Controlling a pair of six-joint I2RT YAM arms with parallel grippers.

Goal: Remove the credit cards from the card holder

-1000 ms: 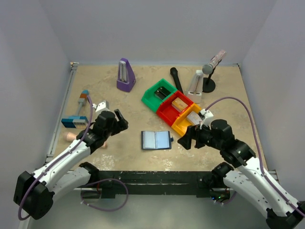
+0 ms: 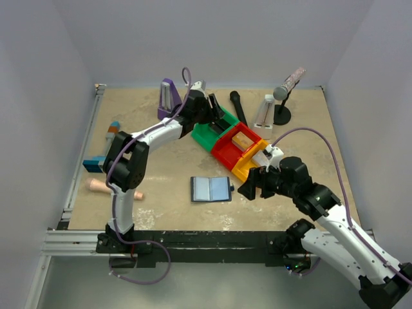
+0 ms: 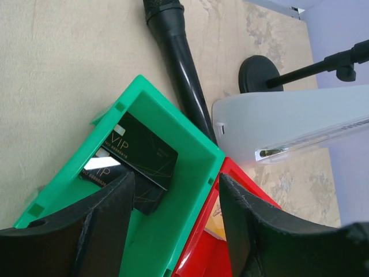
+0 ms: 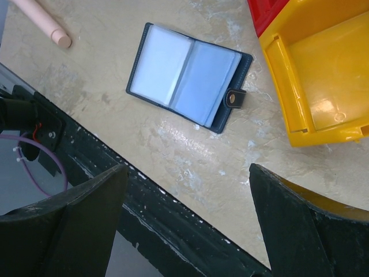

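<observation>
My left gripper (image 2: 215, 107) hangs open over the green bin (image 2: 205, 135). In the left wrist view, two black VIP cards (image 3: 141, 147) lie inside that bin, just beyond my fingertips. My right gripper (image 2: 254, 183) is open above the table, right of an open card holder (image 2: 210, 188) with pale blue-white sleeves and a dark snap tab, also seen in the right wrist view (image 4: 204, 83).
A red bin (image 2: 226, 152) and yellow bin (image 4: 323, 63) adjoin the green one. Behind stand a black microphone (image 2: 235, 103), a purple metronome (image 2: 164, 106) and a stand. The table centre around the holder is clear.
The right arm has barely moved.
</observation>
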